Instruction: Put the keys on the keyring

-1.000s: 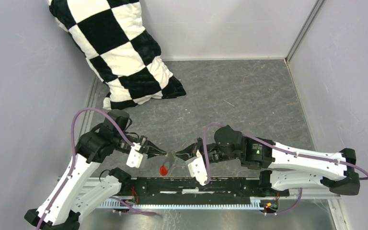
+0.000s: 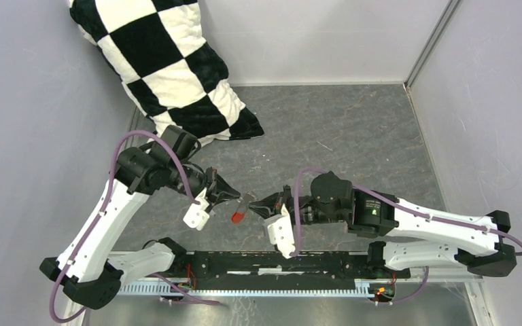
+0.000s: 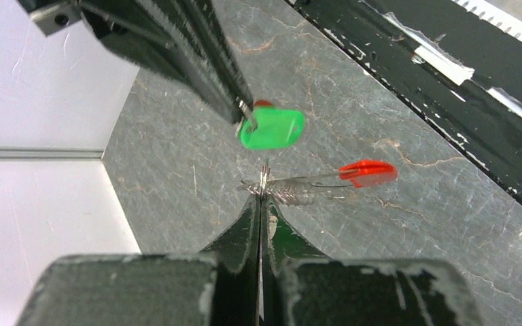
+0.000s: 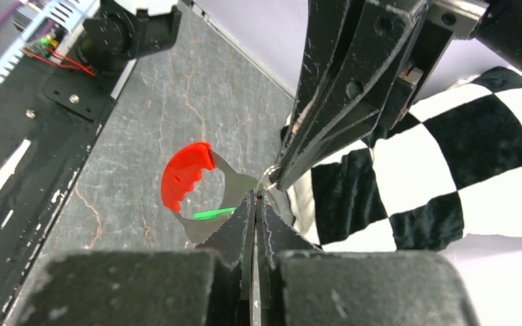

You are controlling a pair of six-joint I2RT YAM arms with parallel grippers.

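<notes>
Close together above the front middle of the floor, my left gripper (image 2: 239, 199) and right gripper (image 2: 251, 205) are both shut. A thin curved metal wire (image 4: 268, 172), seemingly the keyring, spans their tips in the right wrist view. In the left wrist view a thin metal piece (image 3: 265, 171) stands at my left fingertips. A green key (image 3: 275, 129) is by the right gripper's tip, with red showing behind it. The red-headed key (image 3: 369, 172) points its toothed blade towards my left fingertips. Edge-on, the green key (image 4: 212, 213) appears beside the red head (image 4: 187, 175). Whether either key is threaded, I cannot tell.
A black-and-white checked cushion (image 2: 160, 61) leans at the back left. Grey floor (image 2: 340, 136) lies bare behind and to the right. The dark front rail (image 2: 272, 268) borders the near edge. Pale walls close in the sides.
My left arm has moved towards the back, its tip rising slightly in the top view. The red-headed key has shifted backwards, too. My right gripper has moved up and slightly towards the back.
</notes>
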